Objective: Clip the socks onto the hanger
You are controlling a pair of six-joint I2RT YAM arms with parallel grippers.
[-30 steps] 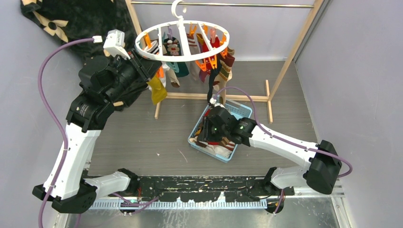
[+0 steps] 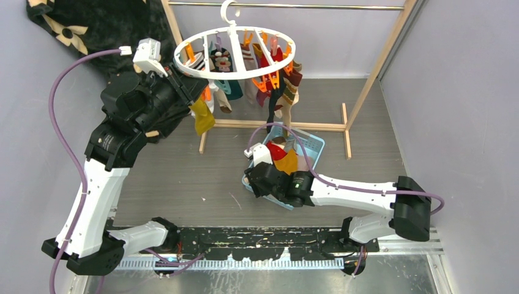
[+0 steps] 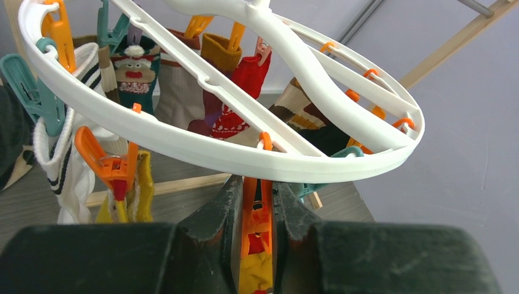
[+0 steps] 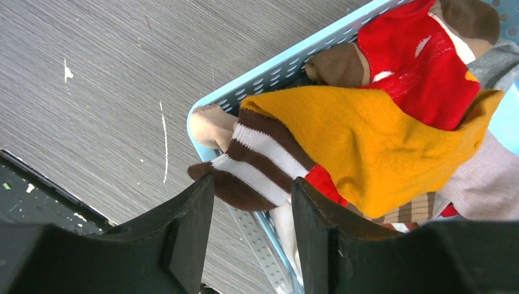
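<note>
A round white hanger hangs from the rail with several clipped socks. At its near-left rim my left gripper is shut on an orange clip. Another orange clip on the rim holds a mustard sock. Down at the blue basket, my right gripper stands part open over its corner. A brown-and-white striped sock shows between and beyond its fingers, overhanging the basket's edge; whether they touch it cannot be told. A mustard sock lies on the pile beside it.
The wooden rack foot stands behind the basket. More clips, such as a teal one, line the hanger's rim. Bare floor lies left of the basket.
My right gripper has shifted left and a little toward the front, from over the basket to its front-left edge. The left arm and the hanger have stayed still.
</note>
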